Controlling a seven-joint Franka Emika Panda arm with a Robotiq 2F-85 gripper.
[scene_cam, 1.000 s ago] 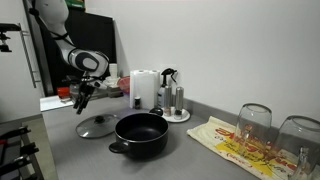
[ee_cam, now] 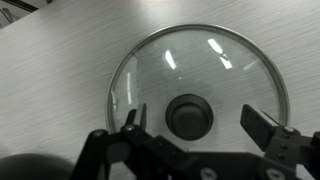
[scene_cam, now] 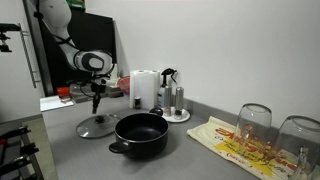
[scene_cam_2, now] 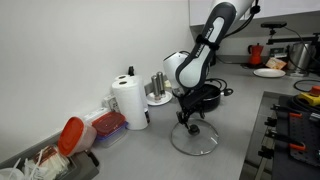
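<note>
A round glass lid with a black knob lies flat on the grey table. Above it hangs my gripper, pointing down and open. From the wrist, its fingers stand to either side of the knob in the picture, with nothing held between them. In exterior view 2 the gripper appears still above the lid, apart from the knob. A black pot without a cover stands beside the lid; part of its dark rim enters the wrist view at lower left.
Behind the pot are a paper towel roll and a white plate with bottles. Two upturned glasses and a patterned cloth lie farther along. Red-lidded plastic containers stand near the wall. Table in front of the lid is clear.
In exterior view 1 my gripper has moved right and somewhat lower, from the lid's far left side to over the lid. Lid and pot have stayed put.
</note>
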